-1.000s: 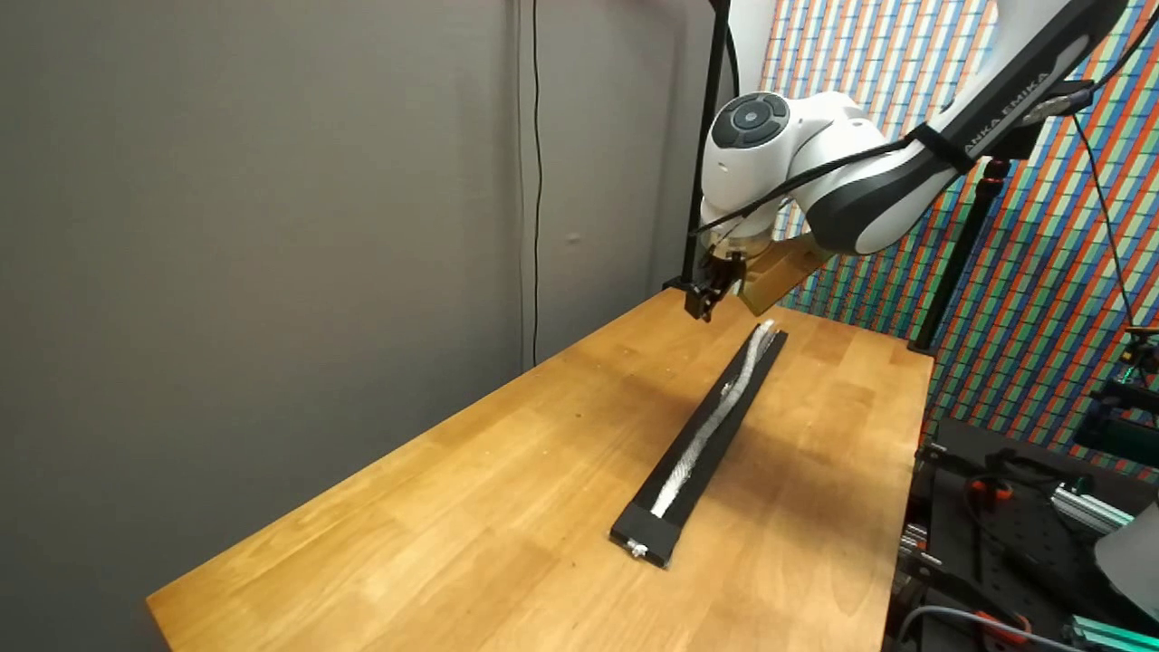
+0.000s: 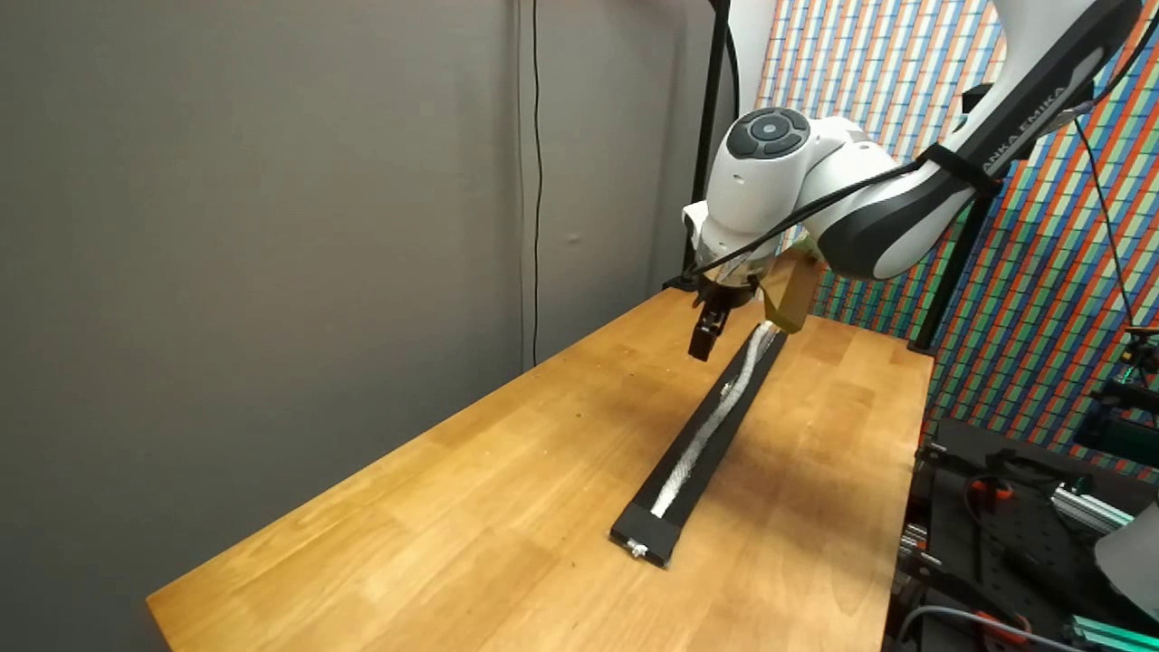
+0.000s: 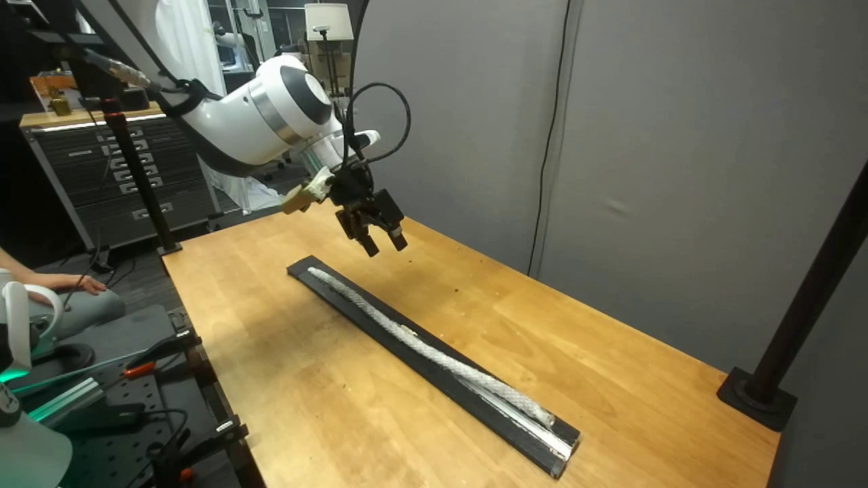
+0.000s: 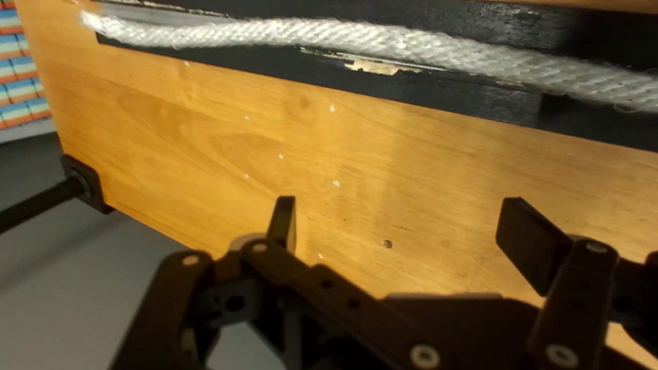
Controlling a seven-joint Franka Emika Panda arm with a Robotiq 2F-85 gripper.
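Observation:
A thick white braided rope (image 3: 428,350) lies lengthwise along a long black channel (image 3: 492,411) on the wooden table. One end of the rope reaches the channel's far part in exterior view 1, where the rope (image 2: 701,436) bends slightly. In the wrist view, the rope (image 4: 370,40) crosses the top of the picture, curving gently. My gripper (image 3: 386,247) hangs above the table, beside the channel's far end on the wall side, touching neither. Its fingers stand wide open with bare table between the fingertips. The gripper (image 2: 704,346) is tilted in exterior view 1.
Much of the table (image 2: 467,522) is clear around the channel. A grey wall (image 2: 326,217) runs along one long side. Black posts stand at the table's corners, one with a base plate (image 3: 757,398). Beyond the opposite edge sits a cluttered dark cart (image 3: 130,407).
My gripper has come lower, and the wrist has turned and tilted in exterior view 1. The rope and channel have stayed where they were.

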